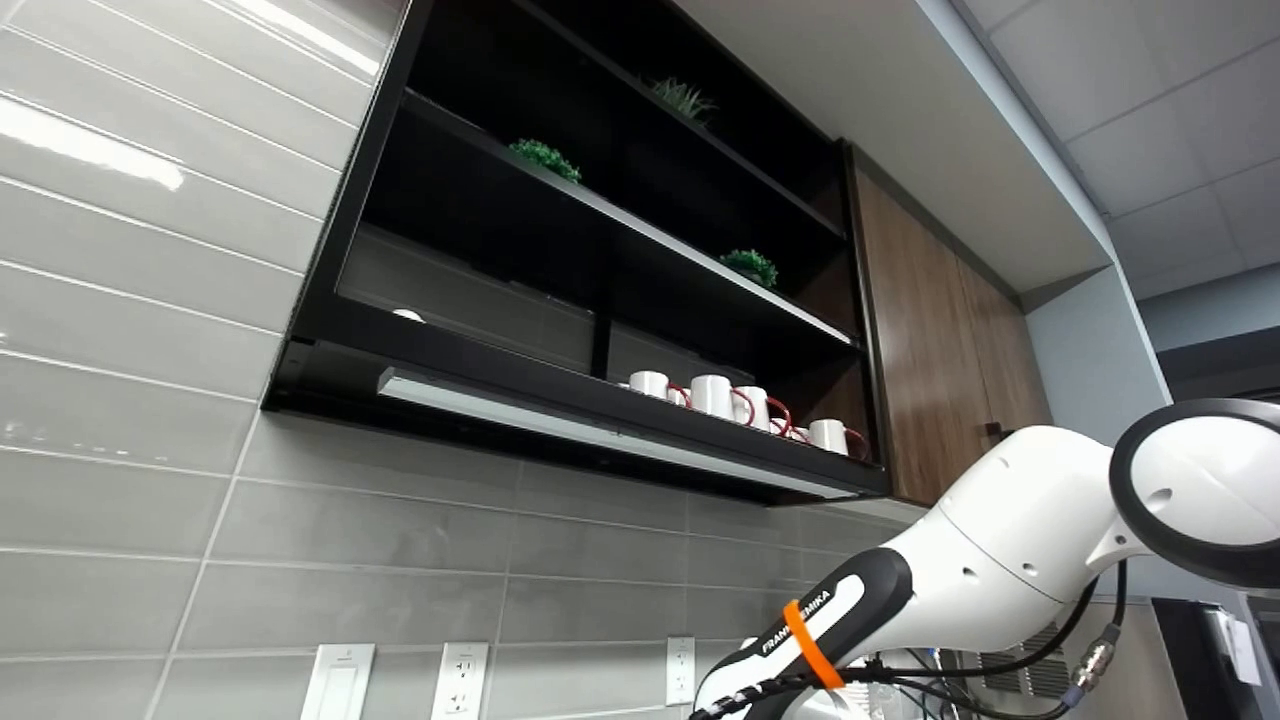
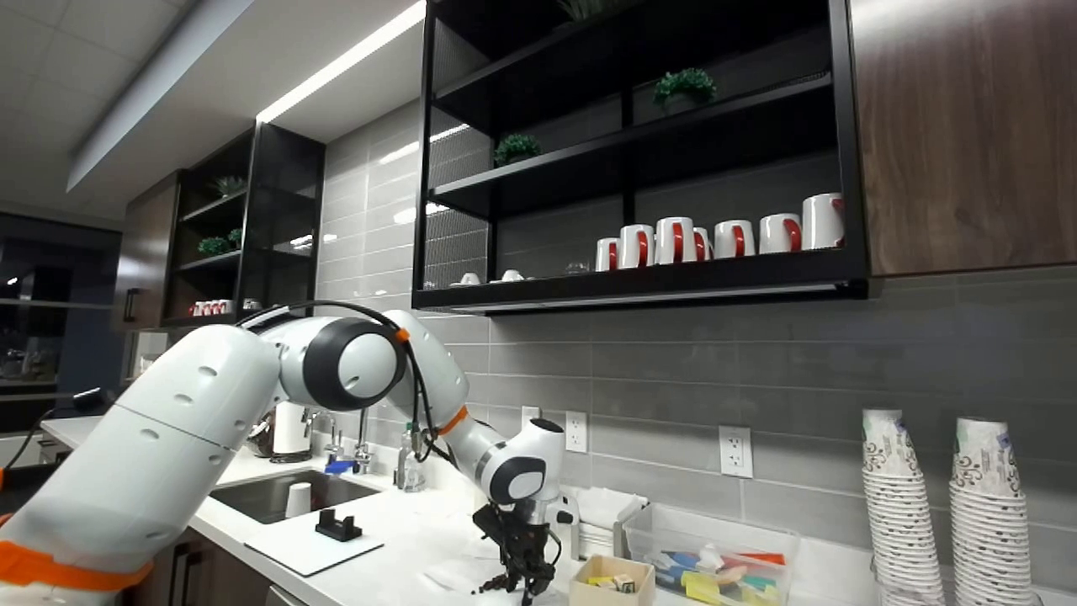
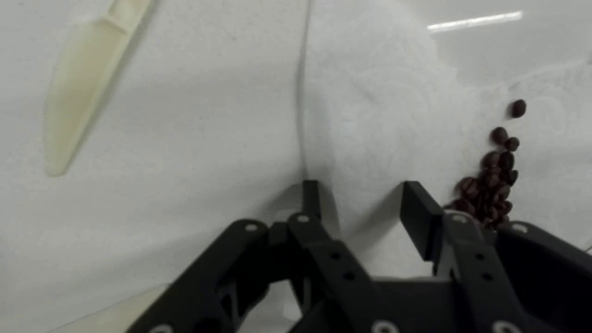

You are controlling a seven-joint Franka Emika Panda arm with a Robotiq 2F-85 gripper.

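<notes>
My gripper is over the white counter in the wrist view, part open, with a clear gap between its black fingertips. Below and ahead of it lies thin white paper with a crease or edge running up from the left fingertip. Dark brown beans, several of them, are heaped just right of the right finger, which hides part of the pile. A pale plastic knife rests at the upper left, apart from the gripper. In exterior view 2 the gripper points down at the counter, its tips hard to make out.
Close to the gripper stand a small beige box and a clear bin of coloured items. Paper cup stacks rise at the right. Farther left are a white board and the sink. Mugs line the shelf above.
</notes>
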